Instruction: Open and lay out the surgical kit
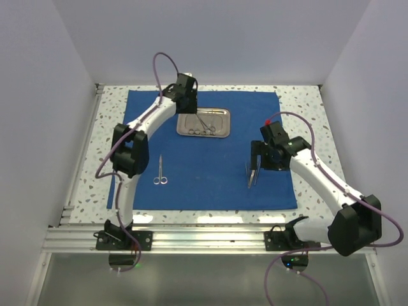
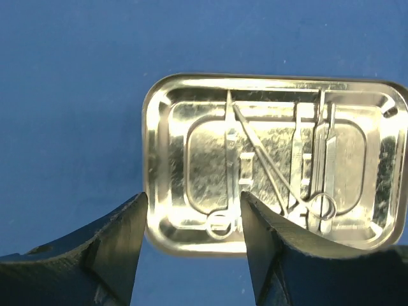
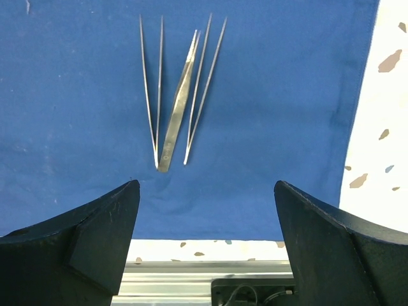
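Observation:
A metal tray (image 1: 222, 136) lies at the back middle of the blue cloth. In the left wrist view it holds a clamp with ring handles (image 2: 260, 152), lying slantwise, and several thin instruments beside it. Over the tray's left end is my left gripper (image 1: 189, 109), its fingers (image 2: 124, 236) wide apart with nothing between them. A pair of scissors (image 1: 160, 171) rests on the cloth at the left, points toward the back. At the right, tweezers (image 3: 175, 118) and two thinner pairs lie side by side on the cloth. Beyond them, my right gripper stands open and empty.
The blue cloth (image 1: 204, 175) has a broad bare area in its middle and front. A speckled tabletop (image 1: 303, 108) borders it, with a metal rail (image 1: 204, 233) along the front edge.

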